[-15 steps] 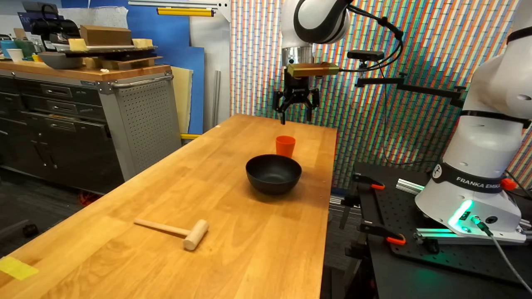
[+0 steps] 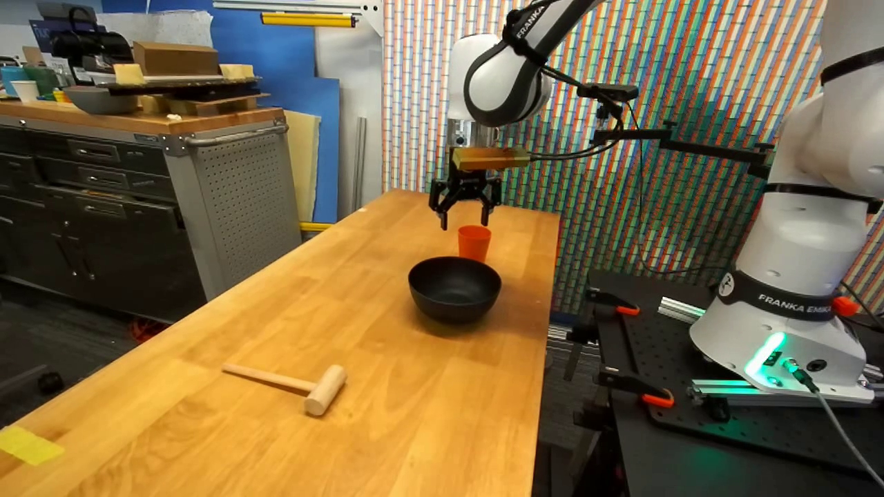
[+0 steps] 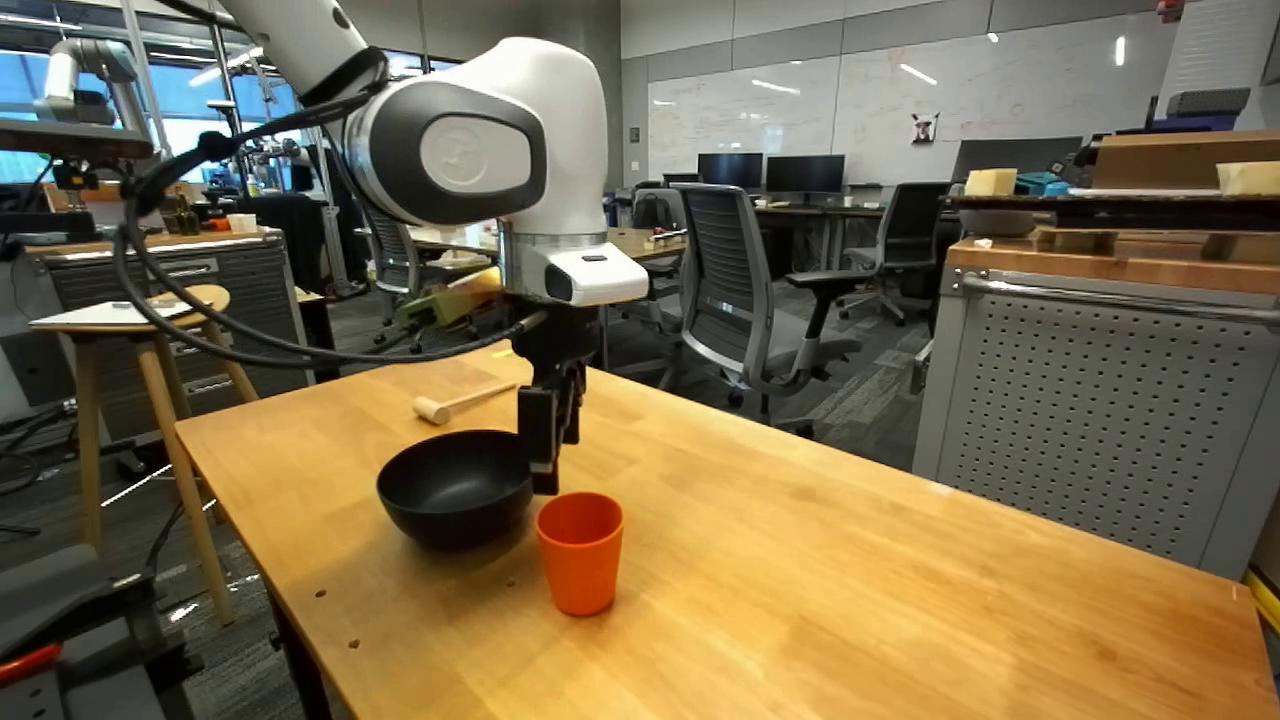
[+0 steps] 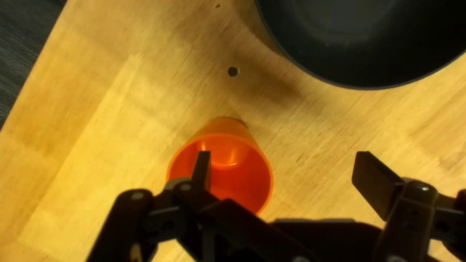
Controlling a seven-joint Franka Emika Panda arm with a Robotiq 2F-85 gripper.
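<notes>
An orange cup (image 2: pixel 474 244) stands upright on the wooden table, just beyond a black bowl (image 2: pixel 454 290). My gripper (image 2: pixel 465 223) is open above the table near the cup, with nothing held. In the wrist view, one finger (image 4: pixel 201 170) overlaps the mouth of the orange cup (image 4: pixel 238 174), while the other finger (image 4: pixel 375 183) is well to the right over bare wood. Part of the cup's near side is hidden by the gripper there. The black bowl (image 4: pixel 349 52) fills the upper right of that view. Its visible inside looks empty.
A wooden mallet (image 2: pixel 290 385) lies on the table, in front of the bowl in the first exterior view. A yellow patch (image 2: pixel 30 444) marks the near left corner. Bare tabletop (image 3: pixel 840 552) extends to the right of the cup in the second exterior view.
In the first exterior view the arm has come down and shifted left, bringing the open gripper closer to the cup. Cup, bowl and mallet stay where they were.
</notes>
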